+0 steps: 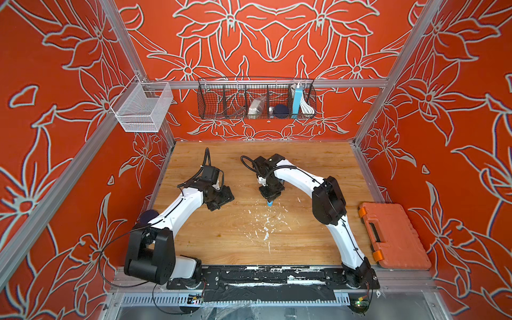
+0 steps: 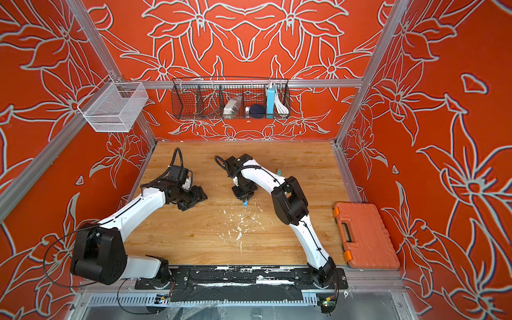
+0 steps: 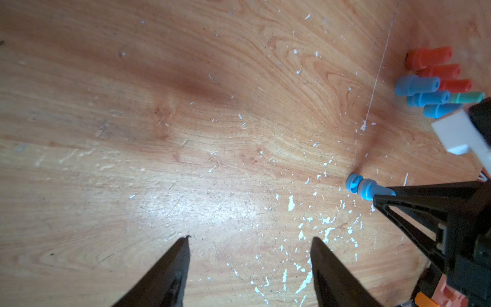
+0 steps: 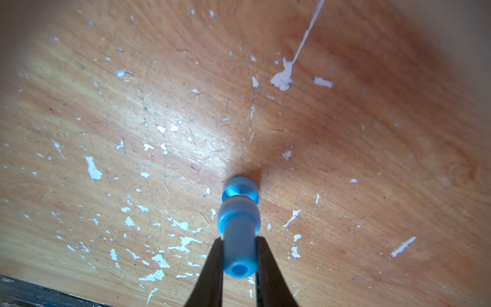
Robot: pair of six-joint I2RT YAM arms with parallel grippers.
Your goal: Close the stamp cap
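A blue stamp (image 4: pixel 240 225) is between the fingers of my right gripper, which is shut on it. In the right wrist view a small blue cap (image 4: pixel 240 188) lies right at the stamp's far end; whether the two touch is hard to tell. The left wrist view shows the same cap (image 3: pixel 354 182) and stamp (image 3: pixel 371 189) almost in line, close to the table. My left gripper stands open over bare wood, apart from the stamp, with nothing between its fingers.
Several red, blue and green stamps (image 3: pixel 434 84) lie grouped at the far right of the left wrist view. An orange case (image 1: pixel 397 234) rests at the table's right side. Bare wood with white scuffs (image 1: pixel 266 229) lies in front of the grippers.
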